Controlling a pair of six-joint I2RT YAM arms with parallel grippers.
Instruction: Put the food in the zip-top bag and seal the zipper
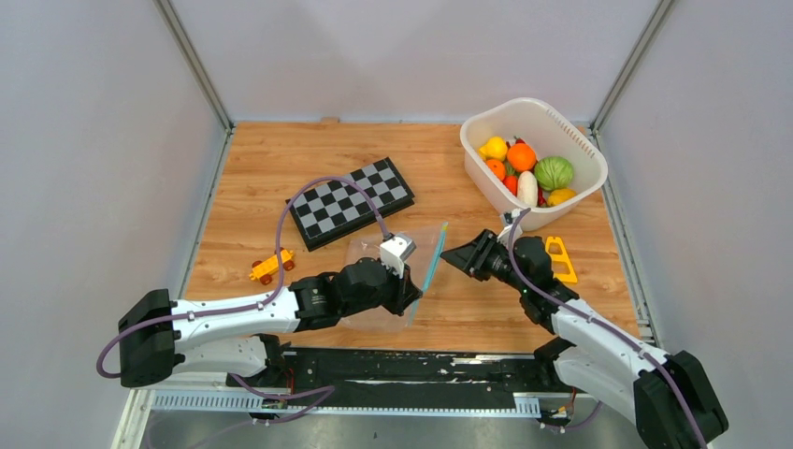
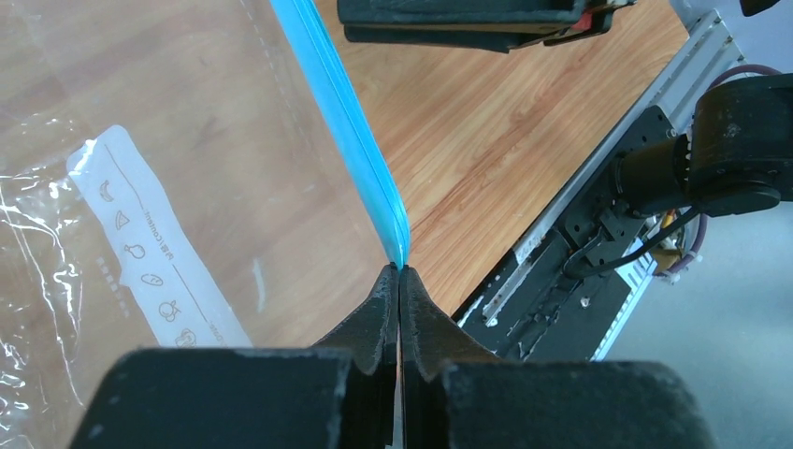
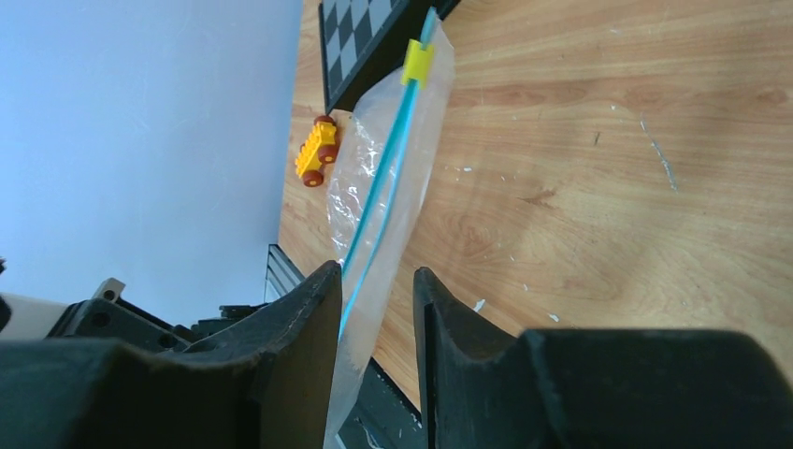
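Observation:
A clear zip top bag (image 1: 377, 318) with a blue zipper strip (image 2: 348, 122) lies partly under my left arm. At the strip's near end, my left gripper is shut on it, pinching the bag's edge. A yellow slider (image 3: 418, 64) sits near the strip's far end in the right wrist view. My right gripper is open beside the bag's mouth; the zipper line passes by its left finger, and nothing is gripped. Toy food such as an orange (image 1: 522, 156) and a cabbage (image 1: 554, 173) fills a white bin (image 1: 479, 122) at the back right.
Behind the bag lies a checkered board (image 1: 348, 203), with a yellow toy car (image 1: 272, 267) to the left. A yellow frame-like piece (image 1: 560, 260) rests near the right arm. Bare wood shows between the board and the bin.

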